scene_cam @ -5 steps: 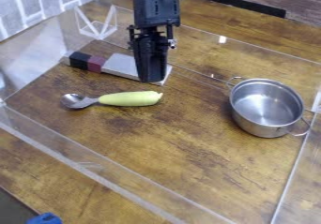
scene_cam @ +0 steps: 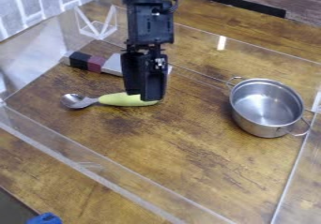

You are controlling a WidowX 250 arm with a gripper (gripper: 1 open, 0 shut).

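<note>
My black gripper (scene_cam: 145, 76) hangs in the upper middle, its fingers pointing down just above the pale yellow-green handle of a spoon. The gap between the fingertips is hard to make out. The spoon's metal bowl (scene_cam: 77, 100) lies at the yellow handle's left end. A silver pot (scene_cam: 265, 107) stands to the right.
A bar with dark red and silver parts (scene_cam: 90, 62) lies behind the gripper at left. Clear plastic walls border the wooden table (scene_cam: 175, 171). A blue object (scene_cam: 43, 217) is at the lower left corner. The table's front middle is clear.
The gripper has moved down and toward the camera, from over the bar to just above the spoon's handle. The other objects have stayed put.
</note>
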